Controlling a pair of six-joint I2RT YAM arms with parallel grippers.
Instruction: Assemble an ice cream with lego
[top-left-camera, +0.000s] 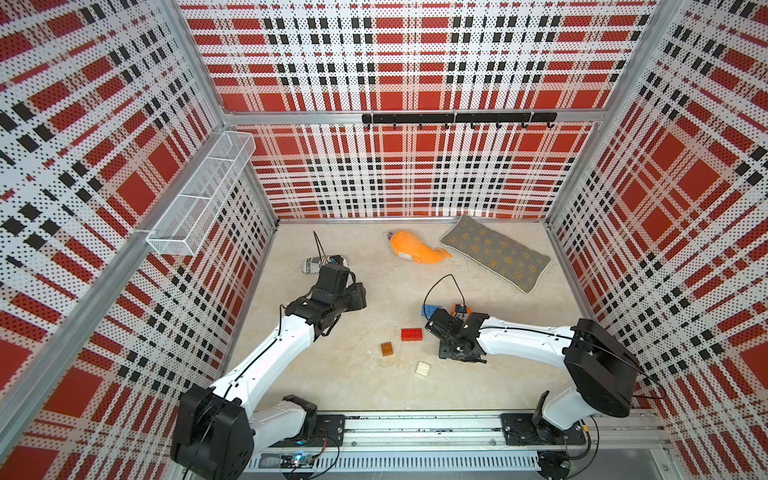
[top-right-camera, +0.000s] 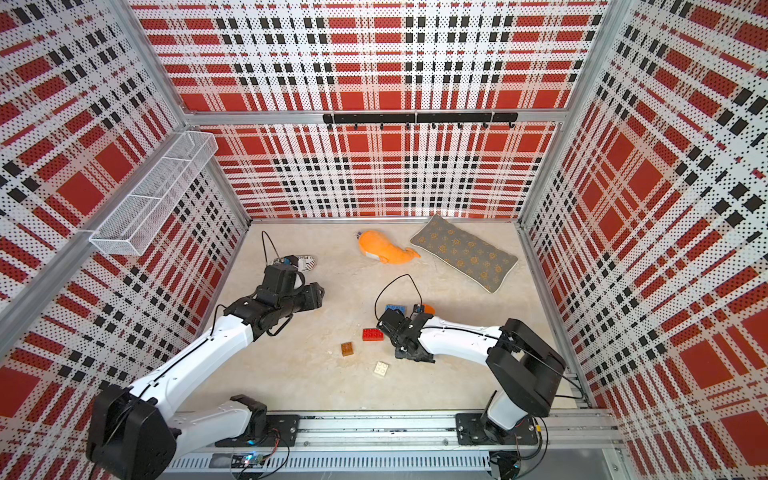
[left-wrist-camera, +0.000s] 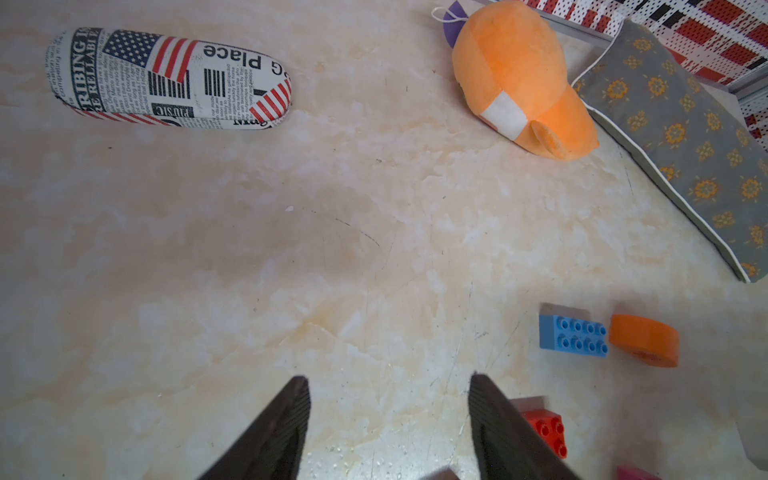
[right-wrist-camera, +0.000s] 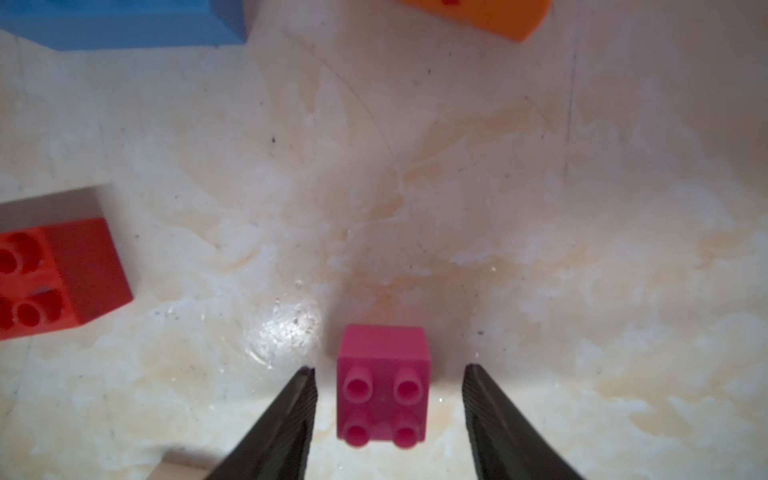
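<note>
My right gripper stands low over the table with its fingers apart, on either side of a pink four-stud brick (right-wrist-camera: 382, 384). A red brick (top-left-camera: 411, 334) lies to its left, and a blue brick (left-wrist-camera: 573, 334) and an orange piece (left-wrist-camera: 644, 340) lie beyond it. A small brown brick (top-left-camera: 387, 349) and a cream brick (top-left-camera: 422, 368) lie toward the front. My left gripper is open and raised over the left side of the table, with nothing between its fingers.
An orange plush toy (top-left-camera: 418, 247) and a grey floral cushion (top-left-camera: 494, 252) lie at the back. A printed cylindrical pillow (left-wrist-camera: 168, 78) lies back left. A wire basket (top-left-camera: 200, 192) hangs on the left wall. The table's middle left is clear.
</note>
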